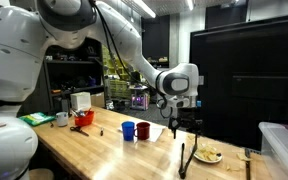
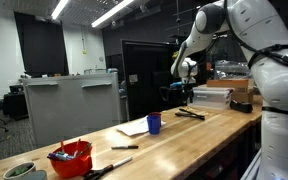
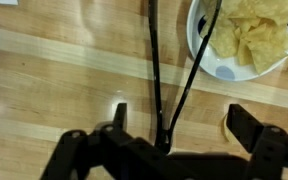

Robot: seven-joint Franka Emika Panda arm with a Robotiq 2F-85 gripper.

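Black tongs point(image 3: 162, 138) lie on the wooden table, their two arms spread in a narrow V, with the joined end closest to my gripper in the wrist view. My gripper is open, its fingers on either side of that joined end and nothing gripped. Exterior view 1 has the gripper point(image 1: 185, 125) above the table, over the far part of the tongs point(image 1: 183, 168). A white plate point(image 3: 228, 68) of yellow chips sits beside the tongs, also seen as a plate point(image 1: 213, 159) on the right in exterior view 1.
A blue cup point(image 1: 129, 131) and a dark red mug point(image 1: 143, 131) stand left of the gripper. Farther left is a red basket point(image 1: 83, 118). A large pale bin point(image 1: 282, 145) borders the right side. Bare table point(image 1: 114, 158) lies in front.
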